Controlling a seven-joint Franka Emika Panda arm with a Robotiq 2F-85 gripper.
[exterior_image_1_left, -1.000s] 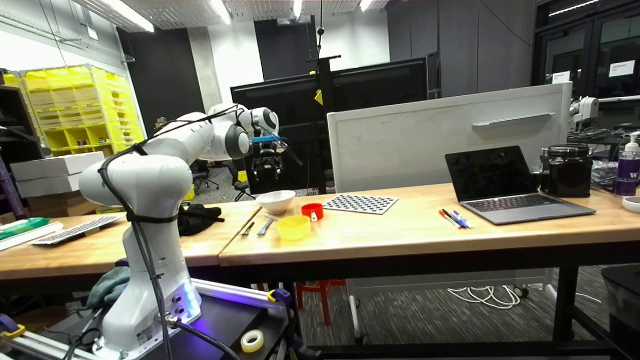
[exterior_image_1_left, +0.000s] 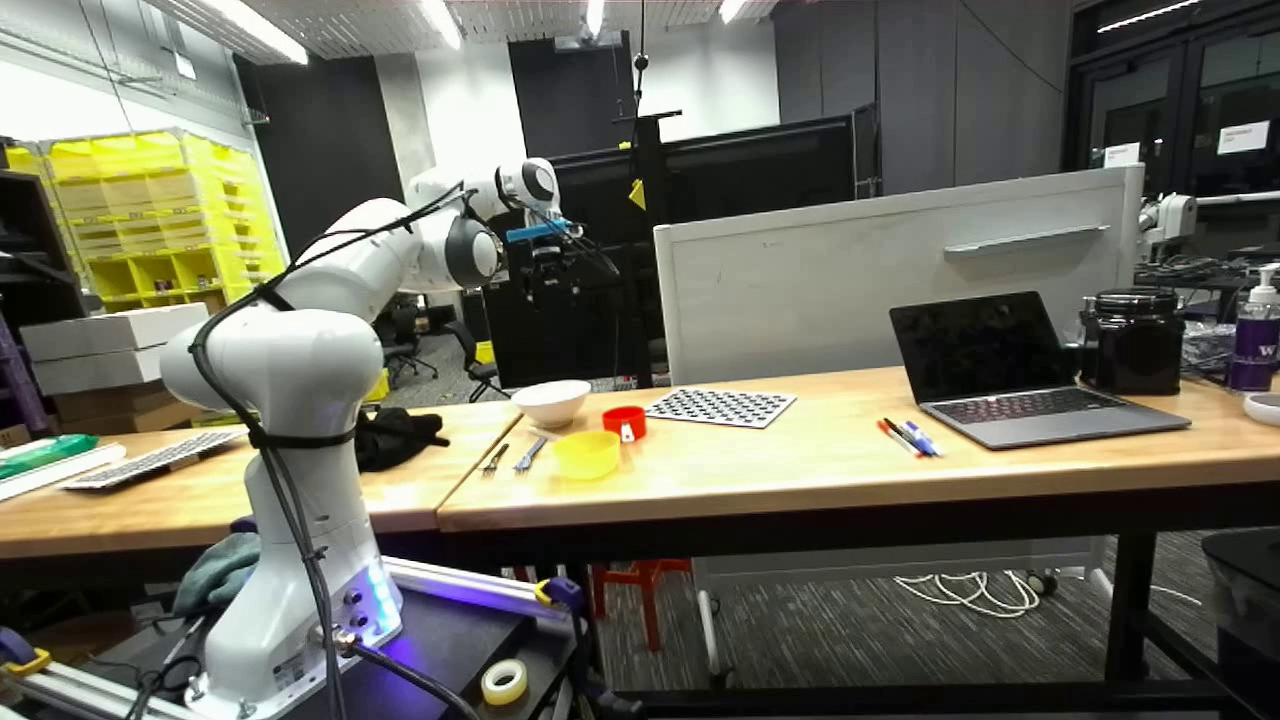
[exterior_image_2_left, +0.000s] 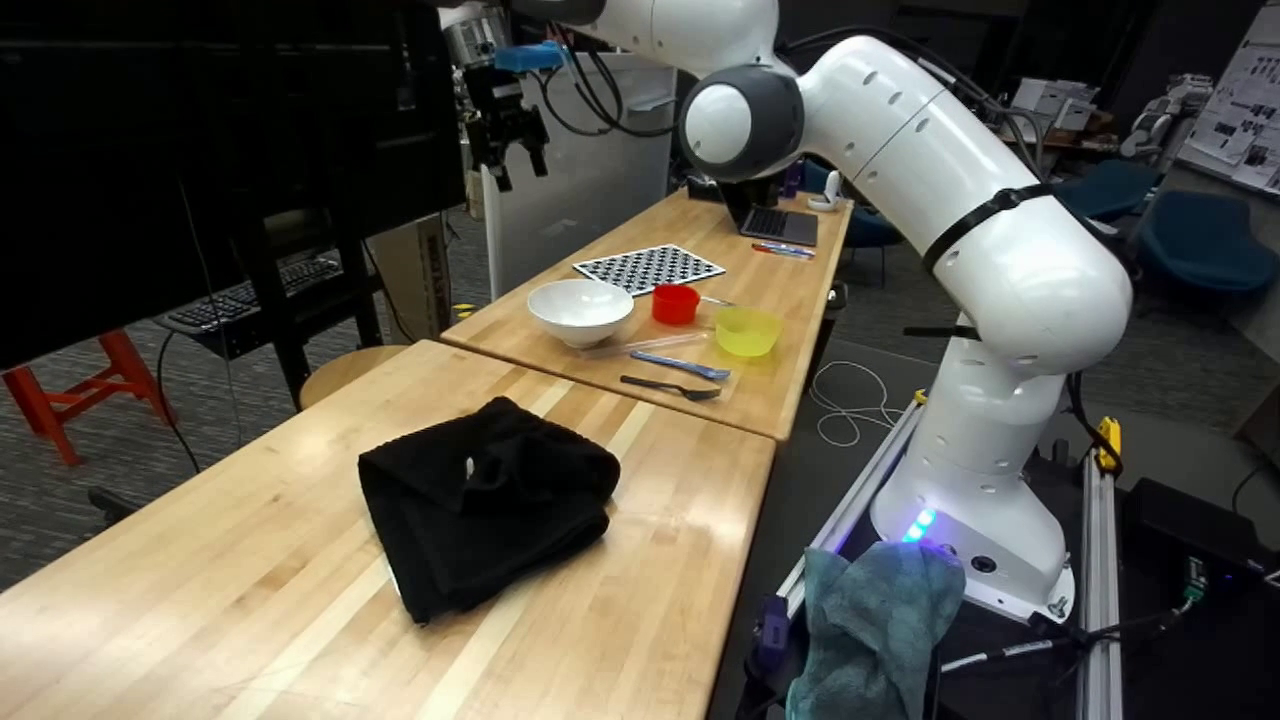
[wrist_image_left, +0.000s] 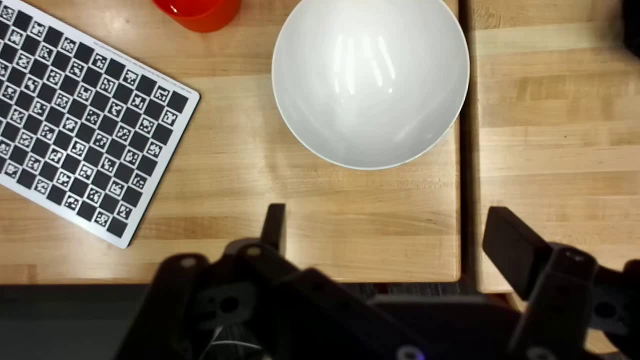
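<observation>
High above the back edge of the table, my gripper (exterior_image_2_left: 523, 175) stands open, its fingers empty and pointing down. In the wrist view its two dark fingers (wrist_image_left: 274, 225) are wide apart, with table and floor showing between them. A white bowl (wrist_image_left: 370, 84) sits upright on the wooden table beside the seam, apart from the gripper. Close to it are a red cup (exterior_image_2_left: 675, 304) and a translucent yellow bowl (exterior_image_2_left: 749, 331). A blue fork (exterior_image_2_left: 680, 365) and a black fork (exterior_image_2_left: 669, 388) lie in front. A black cloth (exterior_image_2_left: 489, 504) is crumpled on the nearer tabletop.
A checkered board (exterior_image_1_left: 721, 407) lies flat beyond the red cup. Farther right are several pens (exterior_image_1_left: 908, 437), an open laptop (exterior_image_1_left: 1041, 372) and a dark jar (exterior_image_1_left: 1134, 341). A whiteboard (exterior_image_1_left: 900, 274) stands behind the table. Bare wood lies between board and pens.
The arm has risen, lifting the gripper higher above the table and slightly to the right in exterior view 1. The tabletop objects have not moved.
</observation>
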